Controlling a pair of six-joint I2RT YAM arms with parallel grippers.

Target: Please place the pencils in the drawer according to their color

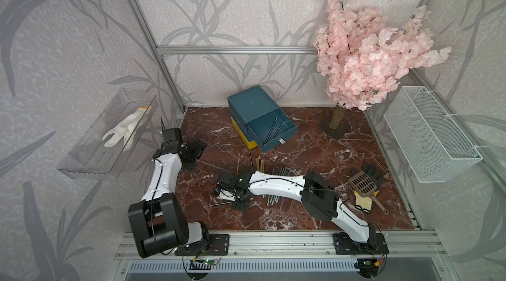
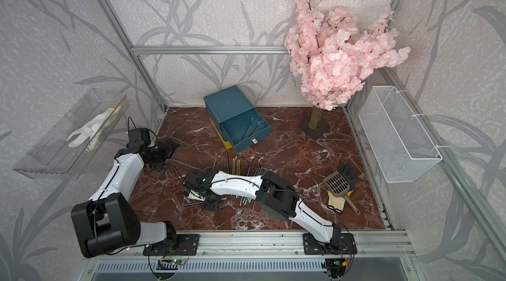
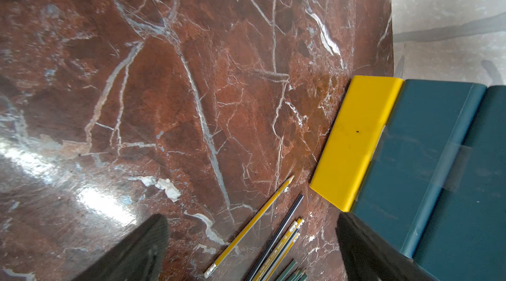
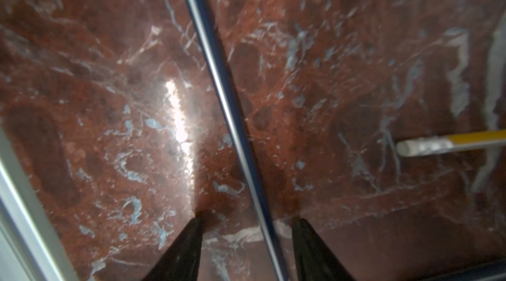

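Note:
A dark pencil (image 4: 229,101) lies on the table under my right gripper. The gripper is open, one finger on either side of the pencil's lower part in the right wrist view. Right of it shows the eraser end of a yellow pencil (image 4: 463,142). My left gripper hangs open and empty above the table's left side. Between its fingers, beyond the tips, appear a yellow pencil (image 3: 250,224), a dark pencil (image 3: 276,236) and several others. The blue upper drawer (image 1: 271,130) stands open with two dark pencils (image 1: 272,129) inside.
A yellow lower drawer (image 3: 358,138) sits shut beneath the blue one. Several greenish pencils (image 1: 274,196) lie partly under the right arm. A strainer spatula (image 1: 364,183) and glove are at the right; a pink tree (image 1: 337,117) stands behind. Table space before the tree is clear.

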